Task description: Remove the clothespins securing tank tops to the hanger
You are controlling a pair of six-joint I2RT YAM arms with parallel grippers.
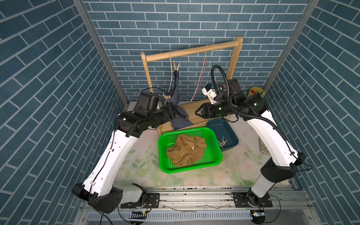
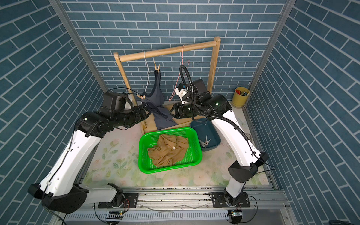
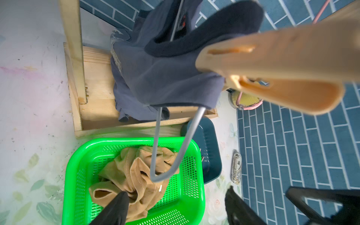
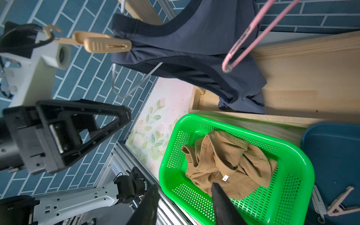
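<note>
A dark grey tank top (image 3: pixel 157 75) hangs askew on a white wire hanger, its lower part resting in the wooden rack base. One wooden clothespin (image 4: pixel 108 44) clips its lower shoulder near my left gripper; another clothespin (image 2: pixel 157 68) sits high on the fabric. My left gripper is open, with nothing between its fingers, just in front of the near clothespin, which looms large in the left wrist view. My right gripper is open and empty, to the right of the hanging top, near a pink hanger (image 4: pixel 247 37).
The green basket (image 1: pixel 163 150) below holds a brown garment. A blue bin (image 1: pixel 232 136) with clothespins stands beside it. The wooden frame (image 1: pixel 193 49) spans the back; a yellow cup (image 2: pixel 239 99) stands at the right.
</note>
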